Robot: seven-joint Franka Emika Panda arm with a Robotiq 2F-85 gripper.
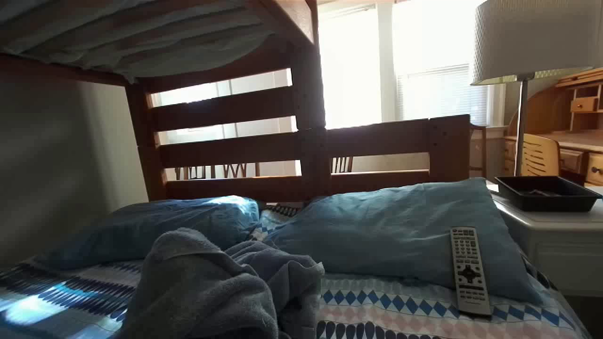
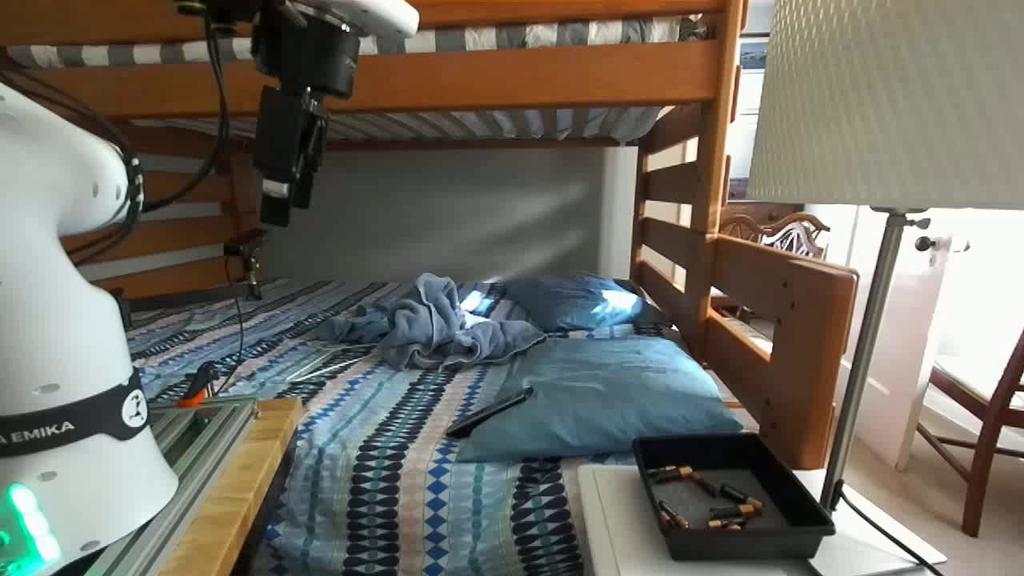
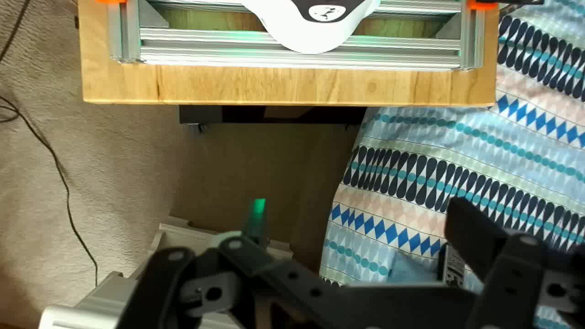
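Note:
My gripper (image 2: 290, 203) hangs high above the bed, pointing down, well clear of everything on it. In the wrist view its two fingers (image 3: 472, 238) stand wide apart, with nothing between them. A grey remote control (image 1: 470, 271) leans on the front edge of a blue pillow (image 1: 390, 231), its buttons facing out; part of the remote also shows past my finger in the wrist view. To the left of that pillow lies a crumpled grey-blue towel (image 2: 437, 326). A black tray (image 2: 739, 550) on the white nightstand holds several batteries (image 2: 734, 494).
A second pillow (image 2: 566, 302) lies by the far wall. The upper bunk (image 2: 538, 82) overhangs the bed, and the headboard (image 1: 373, 138) closes its end. A lamp (image 2: 859, 355) rises beside the tray. Thin silvery utensils lie on the patterned bedding (image 2: 379, 461) in front of the towel.

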